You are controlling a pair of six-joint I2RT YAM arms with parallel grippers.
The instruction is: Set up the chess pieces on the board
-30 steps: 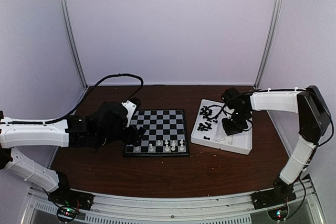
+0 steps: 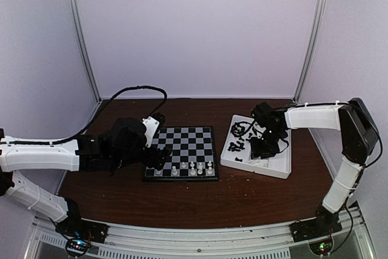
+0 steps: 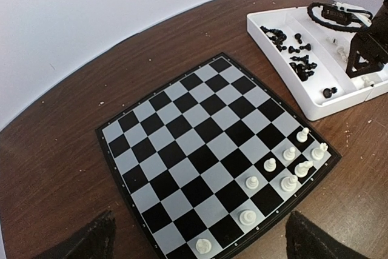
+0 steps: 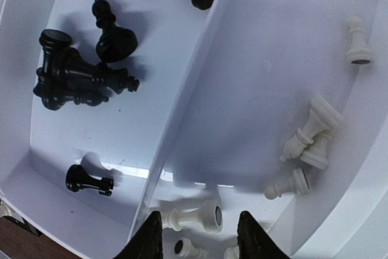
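The chessboard (image 3: 194,127) lies flat on the table, with several white pieces standing along its near side and right corner, among them a white piece (image 3: 247,217) and a white pawn (image 3: 251,182). Over the board's left part my left gripper (image 2: 160,161) stands open and empty. My right gripper is open above the tray (image 2: 228,161). Low between its fingers, in the right wrist view, a white piece (image 4: 203,216) lies on its side against the divider, with a smaller white piece (image 4: 189,248) just below it. Nothing is held.
Black pieces (image 4: 85,71) lie in the tray's left compartment, beyond the divider (image 4: 182,104). More white pieces, such as a white bishop (image 4: 312,125), lie along the right wall. Bare table (image 2: 182,204) is free in front of the board.
The left arm and the pieces on the board stay as they were.
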